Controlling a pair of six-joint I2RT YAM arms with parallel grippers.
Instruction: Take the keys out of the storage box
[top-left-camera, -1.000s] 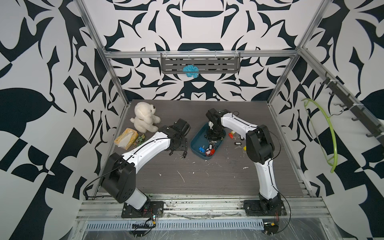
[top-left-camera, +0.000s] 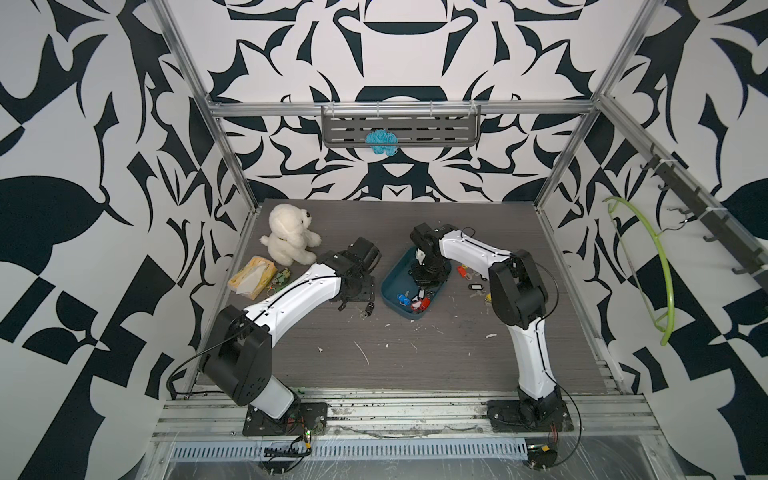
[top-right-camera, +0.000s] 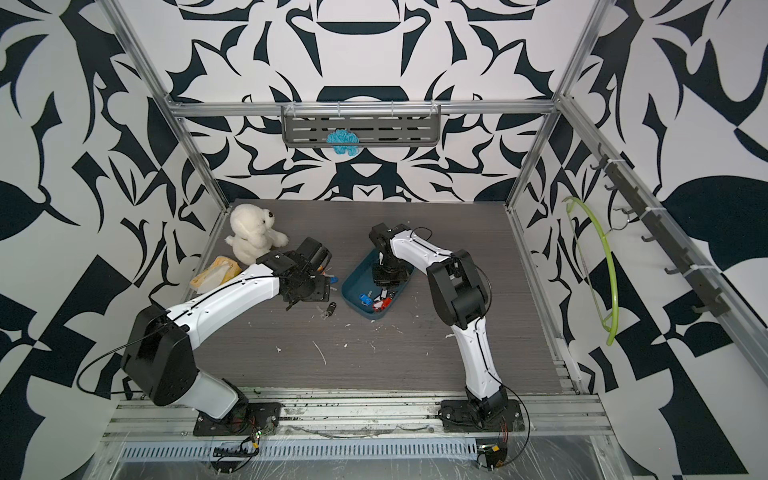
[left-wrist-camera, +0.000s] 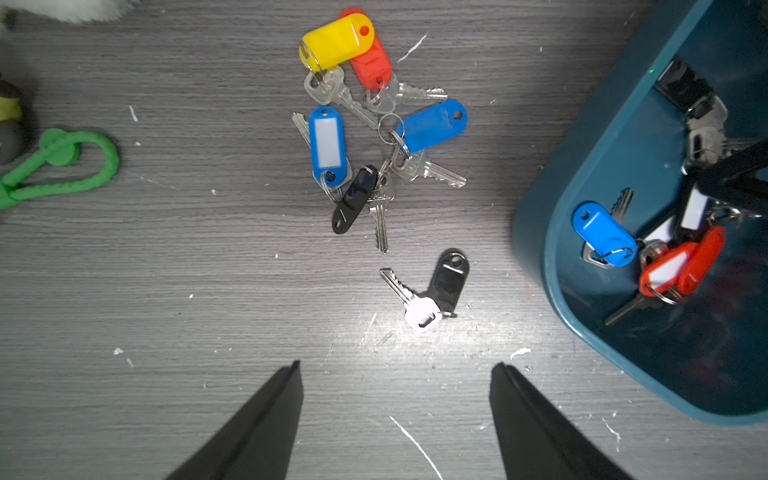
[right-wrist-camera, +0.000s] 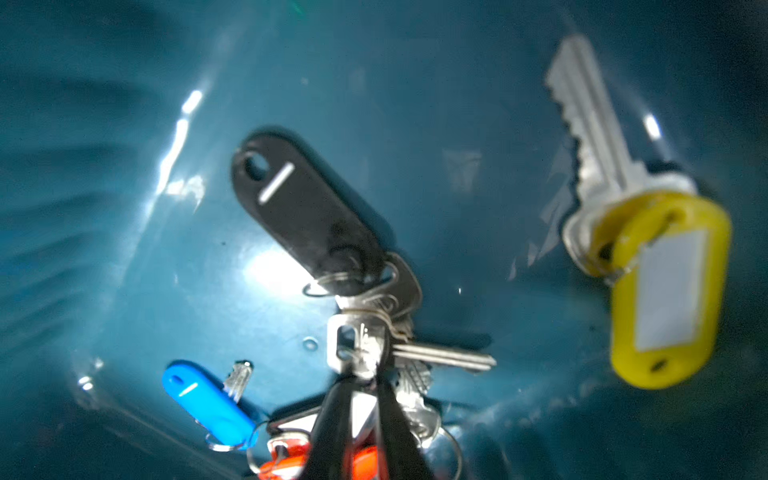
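Observation:
The blue storage box (left-wrist-camera: 560, 200) holds several keys. In the right wrist view, a key with a black tag (right-wrist-camera: 308, 216) lies at the tips of my right gripper, deep inside the box. Its fingers are close together with a narrow gap; whether they grip the key cannot be told. A yellow-tagged key (right-wrist-camera: 668, 288) lies to the right, a blue-tagged key (right-wrist-camera: 212, 408) to the lower left, and red tags (right-wrist-camera: 284, 468) partly behind the fingers. My left gripper is open and empty above the table, left of the box.
Several keys with yellow (left-wrist-camera: 340, 41), blue (left-wrist-camera: 436, 125) and black tags (left-wrist-camera: 448, 280) lie on the table left of the box. Others, with a red tag (top-left-camera: 463, 272) among them, lie to its right. A white teddy bear (top-left-camera: 288, 232) sits back left. The front table is mostly clear.
The right arm has shifted slightly within the box, its gripper a little lower and toward the front. The left arm has stayed still.

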